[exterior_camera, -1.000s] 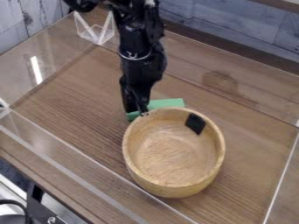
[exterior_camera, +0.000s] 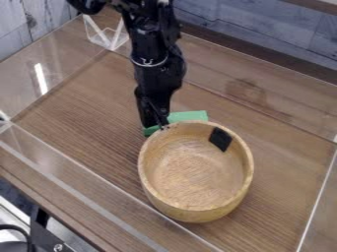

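My black gripper reaches down from the top centre to just behind the rim of a tan round bowl, at its upper left. It looks shut, though its fingertips are dark and hard to make out; nothing shows clearly between them. A flat green item lies on the wooden table beside the fingertips, partly behind the bowl. A small black block sits at the bowl's upper right rim.
The wooden table is clear to the left and right. A clear plastic object stands at the back left near the wall.
The gripper has shifted very slightly over the last second near the green item; the bowl and other things look unmoved.
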